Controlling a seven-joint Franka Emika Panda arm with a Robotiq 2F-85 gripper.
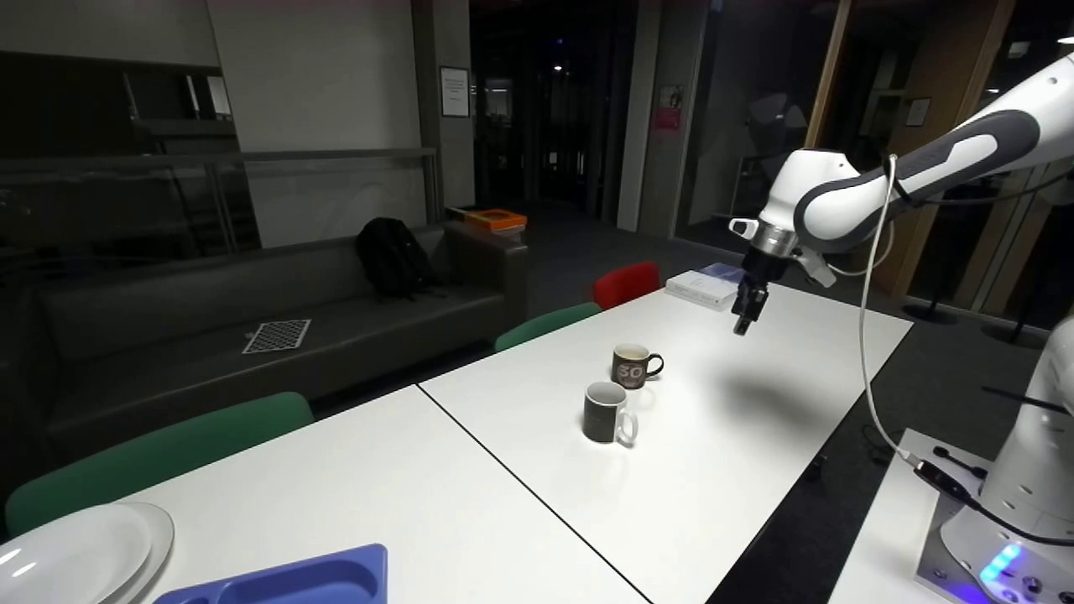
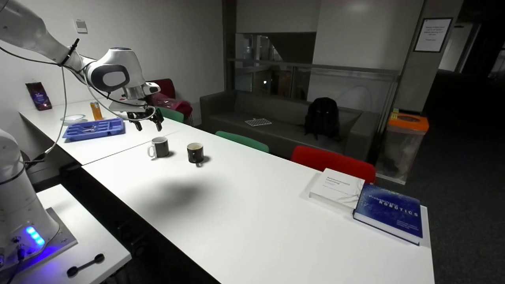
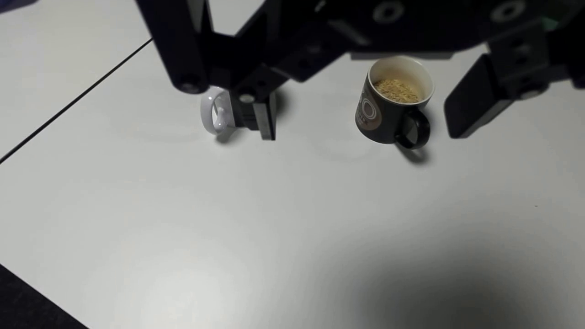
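Observation:
Above the white table (image 1: 695,483) hangs my gripper, open, with its fingers (image 3: 475,101) spread wide and nothing held. A dark mug with a "30" print (image 3: 378,118) stands upright on the table. In the wrist view it appears between the fingers but well below them, with grainy tan contents inside and its black handle toward the lower right. Beside it is a grey mug with a white handle (image 1: 604,414), also upright. One finger hides most of that grey mug in the wrist view.
A blue tray (image 2: 94,130) and white plates (image 1: 75,554) lie on the other table section. A white book (image 2: 336,187) and a blue book (image 2: 390,210) rest at the opposite end. Bare tabletop lies between the mugs and books.

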